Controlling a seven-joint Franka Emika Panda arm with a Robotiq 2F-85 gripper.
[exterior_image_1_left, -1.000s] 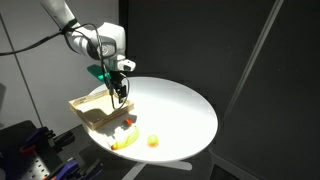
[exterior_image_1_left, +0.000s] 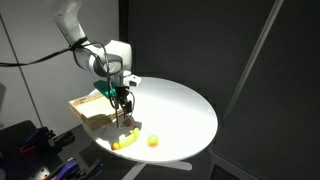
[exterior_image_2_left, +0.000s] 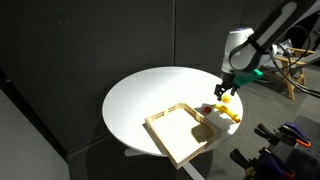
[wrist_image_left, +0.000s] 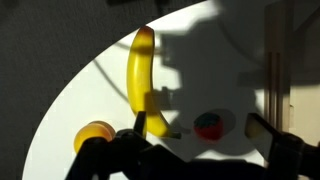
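Observation:
Over the white round table my gripper stands open with nothing held. A red strawberry (wrist_image_left: 208, 126) with a dark green top shows between its finger ends in the wrist view; the remaining height above it is hard to judge. Left of the strawberry lies a yellow banana (wrist_image_left: 142, 80), its lower end close to one finger. A round orange fruit (wrist_image_left: 93, 134) rests farther left. In exterior view 1 the gripper (exterior_image_1_left: 123, 121) points down beside the strawberry (exterior_image_1_left: 128, 124), behind the banana (exterior_image_1_left: 125, 141).
A shallow wooden tray (exterior_image_2_left: 163, 137) sits near the table's edge, its inside looking empty. Its wall (wrist_image_left: 275, 75) runs along the right of the wrist view, close to one finger. Much of the white table (exterior_image_2_left: 135, 92) is bare.
The arm has come down and slightly right in exterior view 1, bringing the fingers from above the tray area to beside the strawberry. The fruits and tray stay where they were.

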